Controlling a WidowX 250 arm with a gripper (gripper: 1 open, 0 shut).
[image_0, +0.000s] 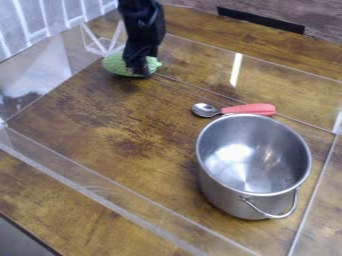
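Observation:
The black gripper is at the upper left, over a pale green bumpy object and partly in front of it. Whether its fingers are open or closed around that object cannot be made out. A steel pot with a wire handle stands at the lower right. Behind it lies a spoon with a pink handle.
Clear plastic walls border the wooden work surface. The middle and lower left of that surface are bare. A white railed panel stands at the top left.

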